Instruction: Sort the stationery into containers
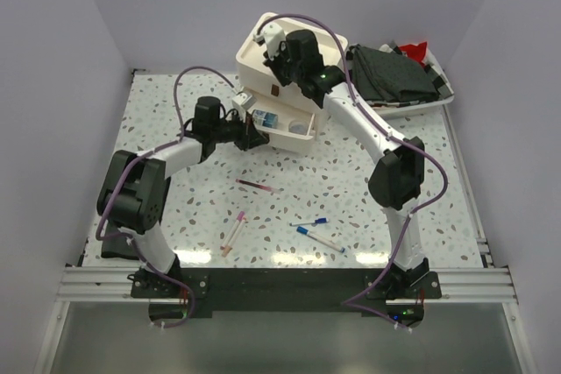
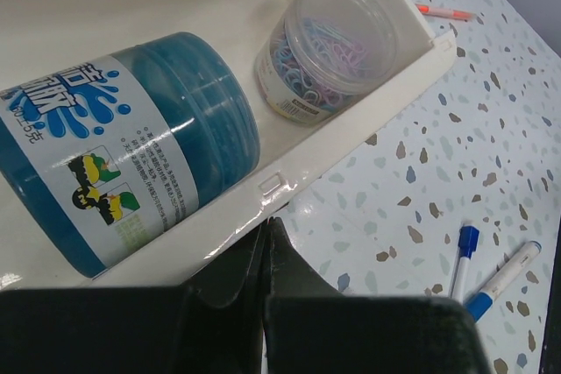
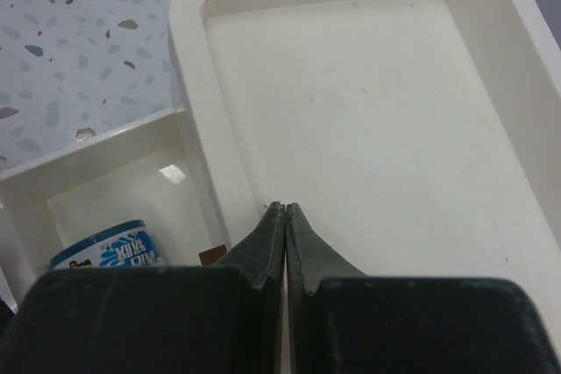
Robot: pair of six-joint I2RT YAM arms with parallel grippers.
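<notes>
A white box (image 1: 259, 60) with a recessed top (image 3: 368, 111) stands at the back, its drawer (image 1: 280, 136) part-way out at the front. Inside the drawer lie a blue-labelled jar (image 2: 131, 146) and a clear tub of coloured paper clips (image 2: 324, 50). My left gripper (image 1: 262, 140) is shut, its tips (image 2: 273, 232) close against the outside of the drawer's front wall; nothing shows between them. Over the box's top, near the edge above the drawer, is my right gripper, also shut and empty. Whether its tips touch the box, I cannot tell.
Loose on the speckled table are a red pen (image 1: 256, 186), a pink marker (image 1: 233, 228), an orange-ended marker (image 1: 233, 238), a small blue-capped pen (image 1: 309, 222) and a blue marker (image 1: 321, 239). A white basket (image 1: 421, 109) with dark cloth stands back right. The front right is clear.
</notes>
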